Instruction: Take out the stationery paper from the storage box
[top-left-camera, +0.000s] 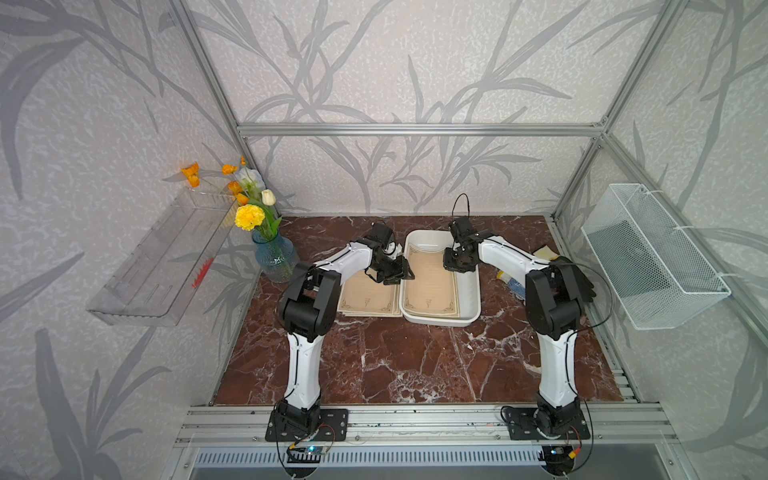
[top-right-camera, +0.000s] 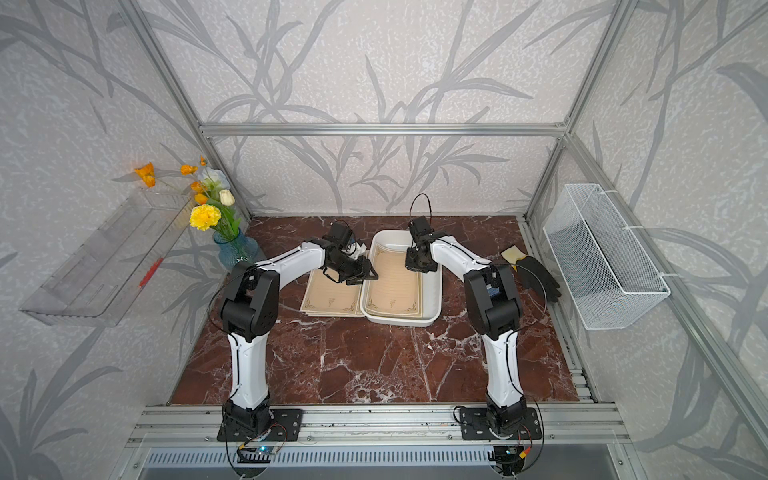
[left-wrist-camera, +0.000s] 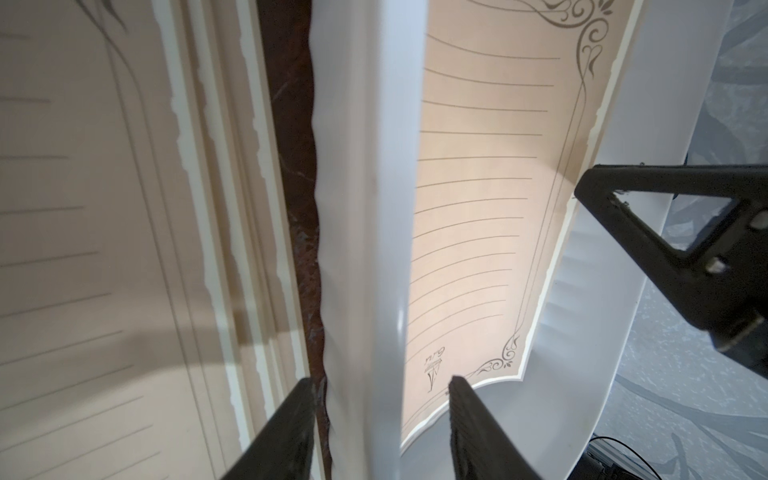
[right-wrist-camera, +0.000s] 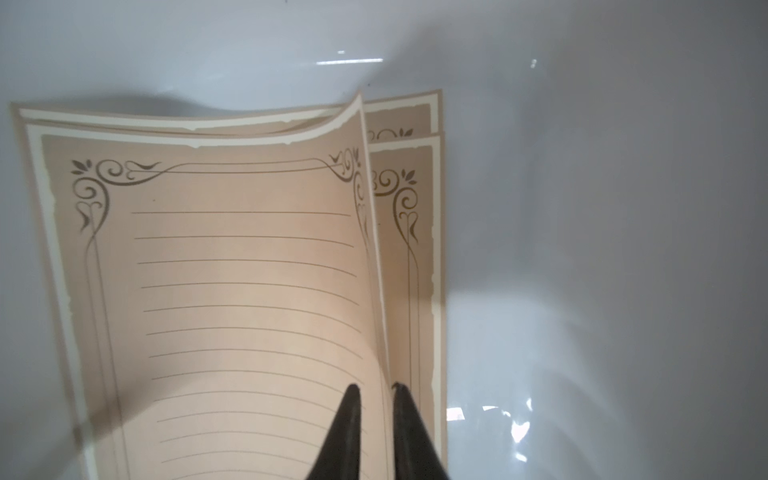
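Observation:
The white storage box stands mid-table, holding tan lined stationery sheets. Its top sheet curls upward along the right edge, exposing more paper beneath. Over the box, my right gripper has its fingers a narrow gap apart, with that raised edge passing between them. Whether both pads touch the paper is unclear. My left gripper is open at the box's left wall, fingertips apart on either side of the wall in the left wrist view, nothing gripped. A paper stack lies on the table left of the box.
A blue vase of flowers stands at the left back. Dark gloves lie at the right. A clear bin and a white mesh basket hang on the side walls. The table front is clear.

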